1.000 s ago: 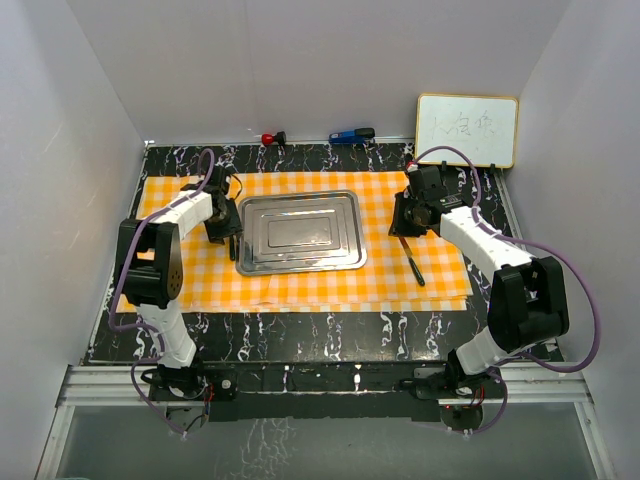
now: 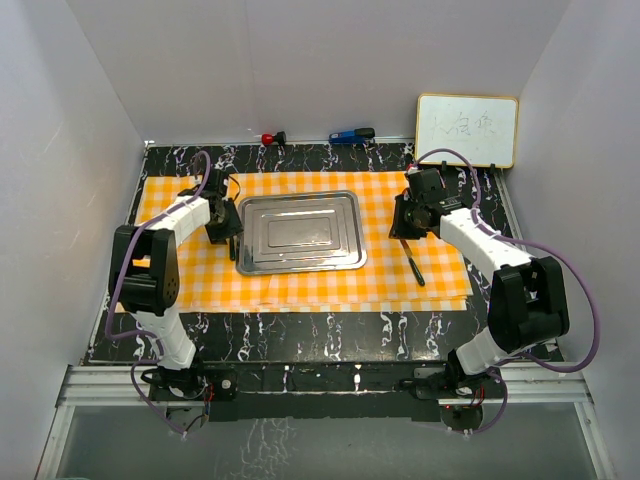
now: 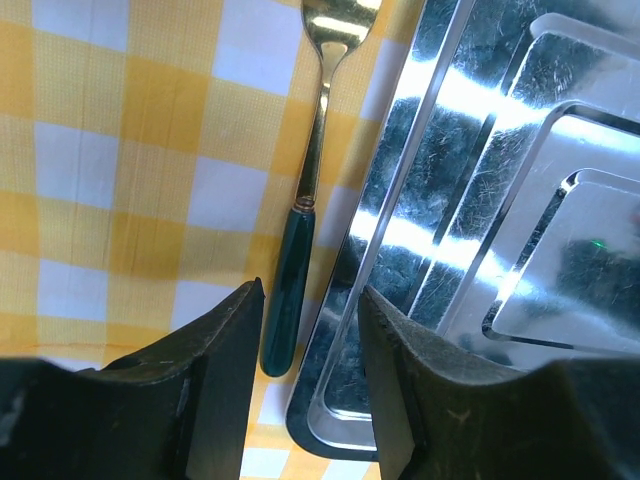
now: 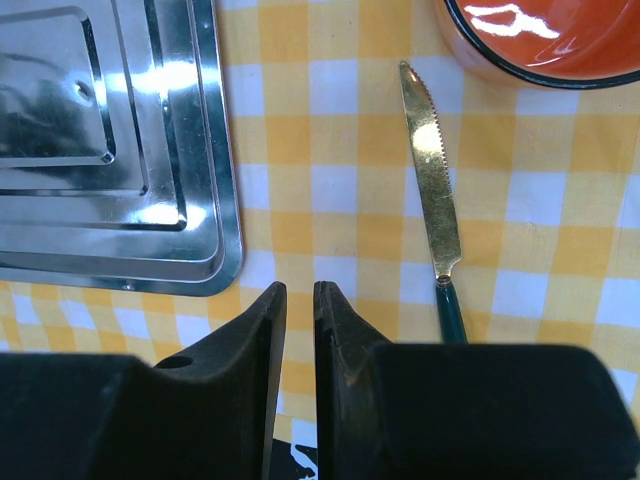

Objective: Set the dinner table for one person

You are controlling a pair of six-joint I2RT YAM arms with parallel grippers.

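Observation:
A steel tray (image 2: 301,232) sits mid-table on a yellow checked cloth. Along its left edge lies a fork with a green handle (image 3: 288,290); my left gripper hangs over that handle, fingers apart, empty. A knife (image 4: 432,180) with a green handle lies right of the tray, angled slightly. My right gripper is shut over the cloth between tray and knife, nothing visible between its fingers. An orange bowl with a dark rim (image 4: 540,70) is above the knife in the right wrist view, largely hidden by my arm in the top view.
A whiteboard (image 2: 466,129) stands at the back right. A red object (image 2: 268,138) and a blue tool (image 2: 352,136) lie along the back edge. Walls enclose the back and sides. The dark front strip of table (image 2: 300,340) is clear.
My left arm has shifted slightly near the fork. The right arm, tray and knife have not moved.

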